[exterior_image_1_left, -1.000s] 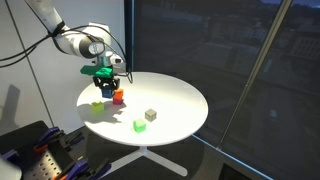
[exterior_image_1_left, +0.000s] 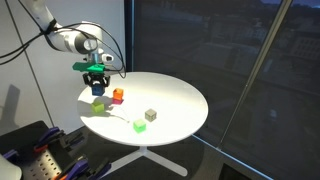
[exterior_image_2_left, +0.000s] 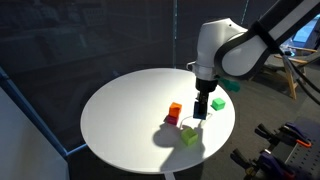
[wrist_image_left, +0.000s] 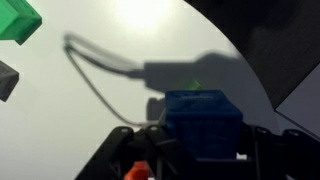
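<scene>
My gripper (exterior_image_1_left: 98, 84) points down over the left part of the white table, shut on a dark blue block (exterior_image_1_left: 98, 90). In the wrist view the blue block (wrist_image_left: 203, 118) fills the space between the fingers and hides much of what lies beneath. A lime green block (exterior_image_1_left: 98, 106) rests on the table just below the held block in exterior view 1. The second exterior view has the blue block (exterior_image_2_left: 200, 108) above and slightly right of the lime block (exterior_image_2_left: 189, 136). There, an orange block (exterior_image_2_left: 175, 108) and a red block (exterior_image_2_left: 172, 119) appear together, seemingly stacked.
A grey block (exterior_image_1_left: 150, 115) and a green block (exterior_image_1_left: 139, 126) lie nearer the middle of the oval table (exterior_image_1_left: 180, 100). Its far right side is bare. The rounded table edge (wrist_image_left: 245, 60) runs close to the gripper in the wrist view.
In exterior view 1 my gripper has moved left with the blue block, from in front of the orange and red blocks to above the lime block. The table blocks look unmoved.
</scene>
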